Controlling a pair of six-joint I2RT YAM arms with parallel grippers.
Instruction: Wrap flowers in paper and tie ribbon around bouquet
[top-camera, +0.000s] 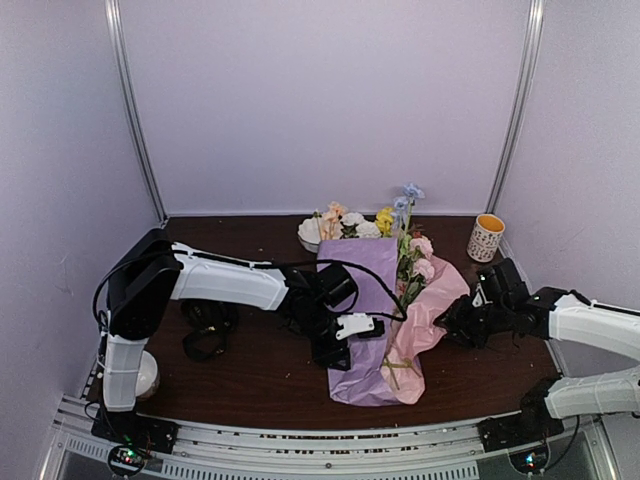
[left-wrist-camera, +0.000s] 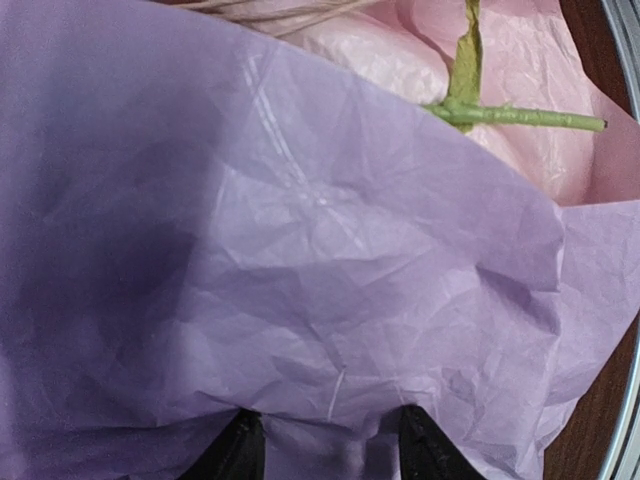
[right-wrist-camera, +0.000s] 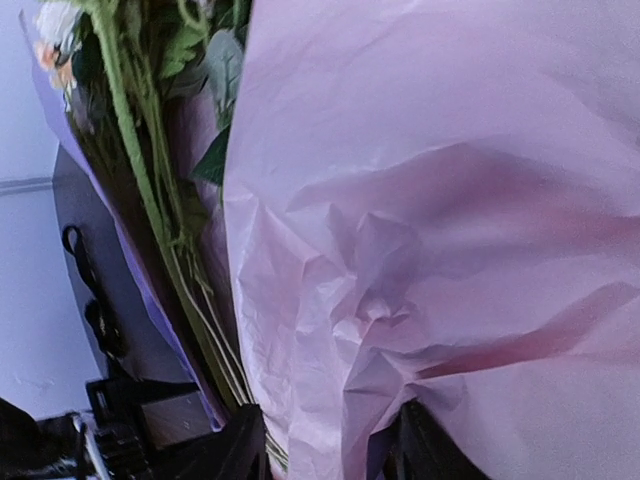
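Flower stems and blooms (top-camera: 408, 255) lie between two wrapping papers on the table. The purple paper (top-camera: 355, 280) is folded over the left side, and the pink paper (top-camera: 440, 300) is lifted and creased on the right. My left gripper is at the purple paper, its fingers (left-wrist-camera: 240, 448) part open with creased paper between them. At the pink paper's right edge, my right gripper has its fingers (right-wrist-camera: 425, 445) apart, bunched paper running between them. A green stem (left-wrist-camera: 530, 117) and tan string (left-wrist-camera: 300, 15) show beyond the purple fold.
A perforated white cup (top-camera: 486, 238) stands at the back right. Black straps (top-camera: 207, 330) lie on the left, and a white bowl (top-camera: 309, 235) sits behind the flowers. Dark table (top-camera: 255, 385) is bare at the front left except for a white round object.
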